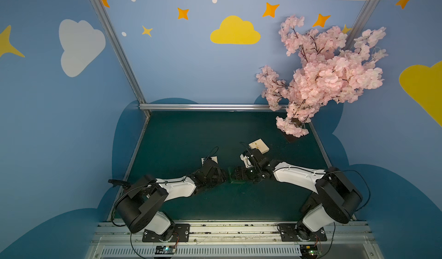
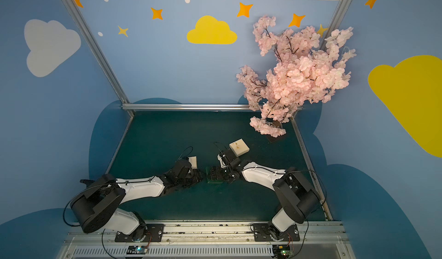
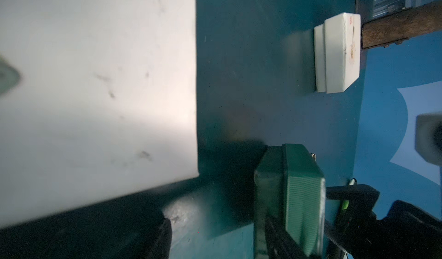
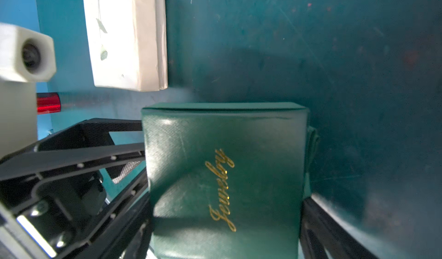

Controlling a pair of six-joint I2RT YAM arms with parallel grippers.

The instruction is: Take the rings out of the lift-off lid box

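A green box with gold "Jewelry" lettering (image 4: 225, 176) sits on the green table between the two grippers; its lid appears on, and no rings can be made out inside. In the right wrist view my right gripper stands open, its fingers at either side of the box. My left gripper is part open at the box's left, one finger in front of the box in the left wrist view; whether it touches cannot be told. In both top views the grippers largely cover the box (image 1: 237, 178).
A white box (image 3: 96, 74) lies close beside my left gripper, and another white box (image 2: 239, 146) is behind my right gripper. The blossom branch (image 2: 294, 79) stands at the back right. The back left of the table is clear.
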